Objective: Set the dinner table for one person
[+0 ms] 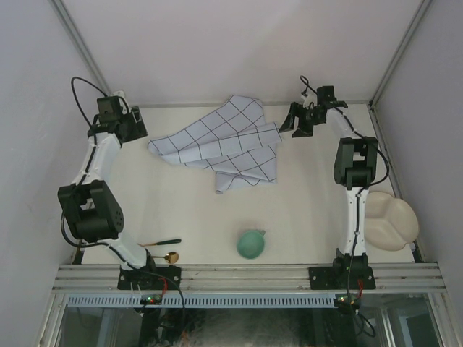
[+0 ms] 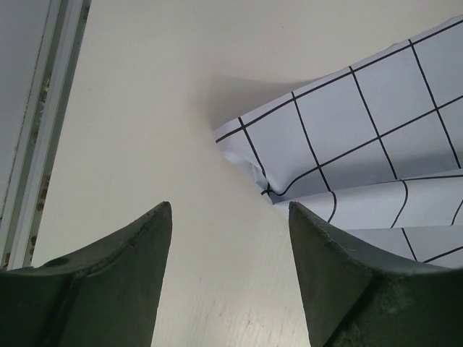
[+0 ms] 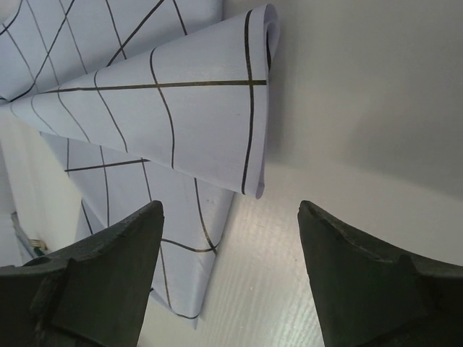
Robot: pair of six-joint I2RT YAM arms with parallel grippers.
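A white cloth with a black grid pattern [image 1: 224, 141] lies folded over and rumpled across the back half of the table. Its left corner [image 2: 249, 148] shows ahead of my left gripper, whose fingers stand apart with only bare table between them. Over at the cloth's right end, my right gripper is also open, just off the folded edge [image 3: 249, 101]. Neither gripper touches the cloth as far as I can see. A green cup [image 1: 251, 244] stands near the front middle. At front left lie a dark-handled utensil [image 1: 169, 241] and a golden spoon-like piece [image 1: 171, 257].
A beige divided plate [image 1: 391, 221] rests at the right edge, partly beside my right arm. The table's middle, between cloth and cup, is free. A wall rises behind the back edge, and metal rails [image 1: 249, 275] run along the front.
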